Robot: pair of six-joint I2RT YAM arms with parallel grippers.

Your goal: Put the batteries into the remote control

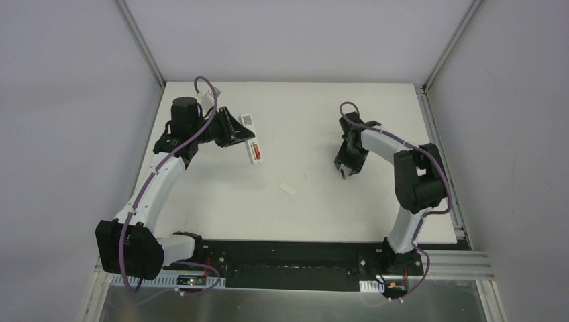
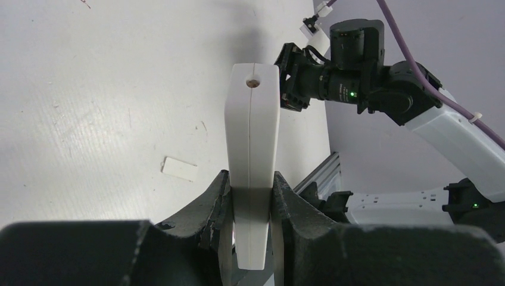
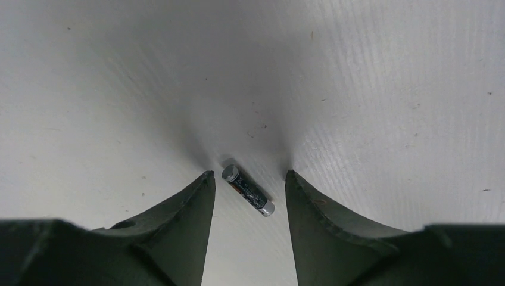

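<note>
My left gripper is shut on the white remote control (image 2: 252,125), which it carries above the table; its long narrow side faces the left wrist view. From the top, the remote's open compartment (image 1: 255,153) shows reddish battery colour inside; how many lie there is hard to tell. A small dark battery (image 3: 249,189) with a silvery end lies slantwise on the table. My right gripper is open low over it, one finger (image 3: 199,205) on either side, apart from the battery. The white battery cover (image 1: 287,188) lies flat on the table.
The white table (image 1: 221,208) is bare around the cover and between the two arms. Its front edge borders a dark rail (image 1: 295,258), with grey walls at the sides and back.
</note>
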